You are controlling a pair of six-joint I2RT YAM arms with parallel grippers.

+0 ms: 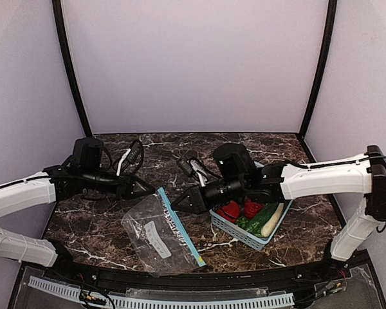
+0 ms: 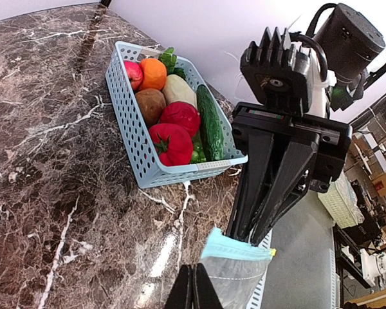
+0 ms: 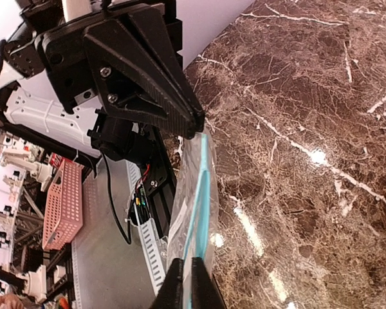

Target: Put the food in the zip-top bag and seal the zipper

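Note:
The clear zip top bag [image 1: 156, 239] looks empty and hangs by its blue zipper strip [image 1: 180, 226], which slants down to a yellow end at front right. At the strip's upper end my left gripper [image 1: 155, 192] is shut on the bag's corner; the bag hangs just below its fingers [image 3: 192, 122]. A short way down the strip, my right gripper [image 1: 174, 207] is shut with its tips at the blue band [image 2: 235, 248]; whether the band is pinched between them is unclear. Food, including red tomatoes [image 2: 172, 143] and a cucumber [image 2: 210, 122], lies in the basket.
Holding the food, a light-blue basket [image 2: 134, 132] stands on the marble table right of the bag, partly under my right arm. A white ruler-like rail [image 1: 199, 302] runs along the front. The table's back and left are clear.

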